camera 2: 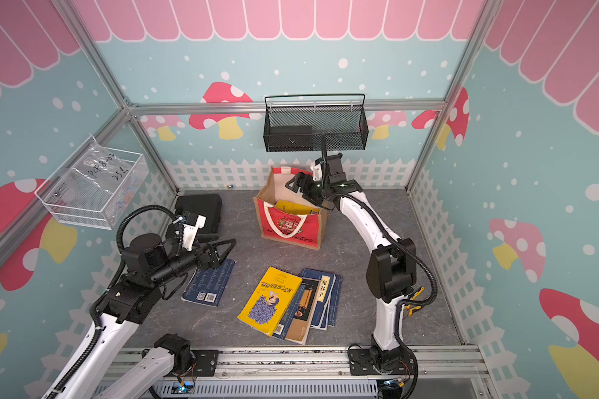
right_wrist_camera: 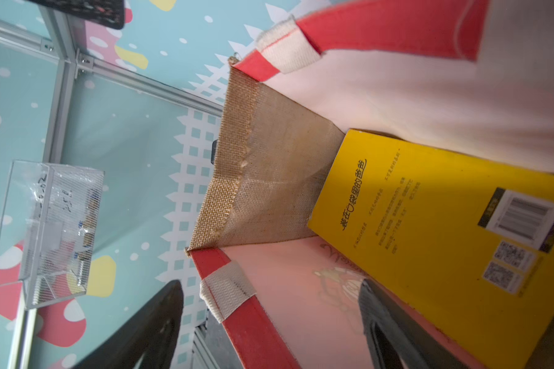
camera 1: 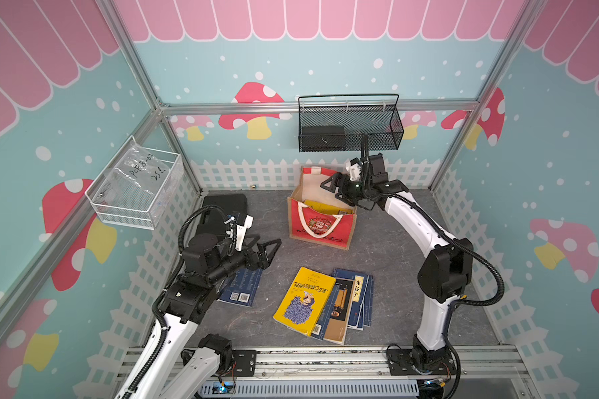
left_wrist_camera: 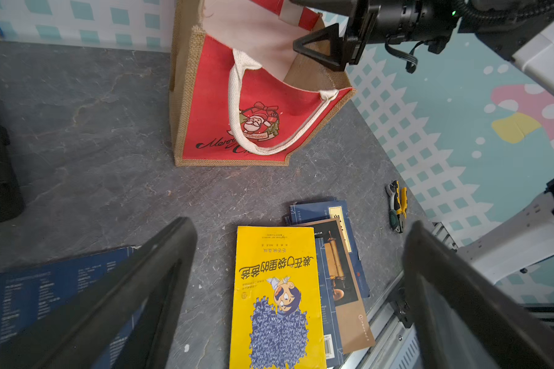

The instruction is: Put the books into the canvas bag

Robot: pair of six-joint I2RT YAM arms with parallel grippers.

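Observation:
A red canvas bag [camera 1: 322, 229] with white handles stands upright at the back centre, its mouth open. Inside it lies a yellow book [right_wrist_camera: 437, 227], back cover up. My right gripper [camera 1: 331, 188] is at the bag's mouth, fingers apart and empty, the book lying clear of it. Over the left of the table my left gripper [camera 1: 273, 251] is open with nothing in it. Another yellow book [left_wrist_camera: 278, 301] rests at the front centre on a brown-and-black book [left_wrist_camera: 344, 283] and blue books [camera 1: 359, 296]. A separate blue book [camera 2: 208, 282] lies under the left arm, partly hidden.
A black case [camera 2: 203, 211] sits at the back left. Mesh baskets, one black [camera 1: 349, 129] and one white [camera 1: 136, 189], hang on the walls. Pliers [left_wrist_camera: 397, 206] lie at the right. Bare table shows between bag and books.

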